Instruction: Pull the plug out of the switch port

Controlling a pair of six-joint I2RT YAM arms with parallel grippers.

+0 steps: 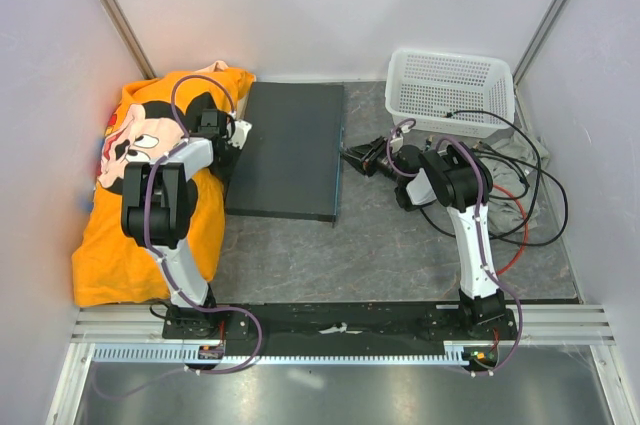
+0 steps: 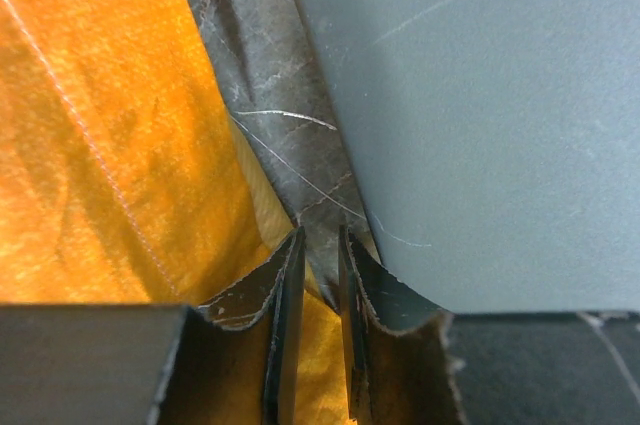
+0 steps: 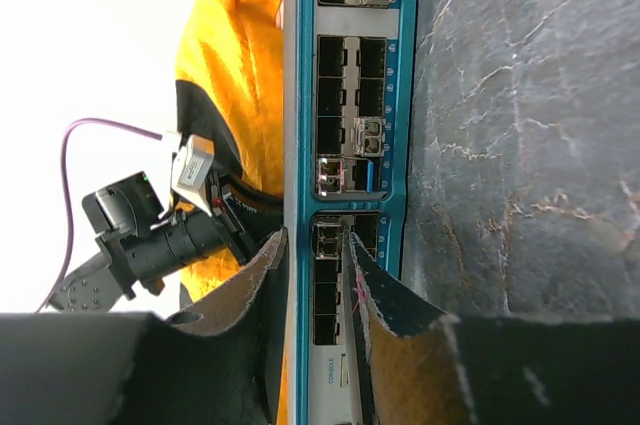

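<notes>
The dark grey switch (image 1: pixel 285 145) lies flat in the middle, its teal port panel (image 3: pixel 395 95) facing right, with small connectors in some ports. My right gripper (image 1: pixel 350 155) is at that panel; in its wrist view the fingertips (image 3: pixel 280 245) sit at the lower port block, and a small plug or port piece behind them is hard to make out. My left gripper is at the switch's left side, fingertips slightly apart beside the orange cloth, with nothing visible between them.
An orange printed cloth (image 1: pixel 150 245) covers the left. A white basket (image 1: pixel 450 65) stands at the back right, above loose black and red cables (image 1: pixel 525 245). The grey floor in front of the switch is clear.
</notes>
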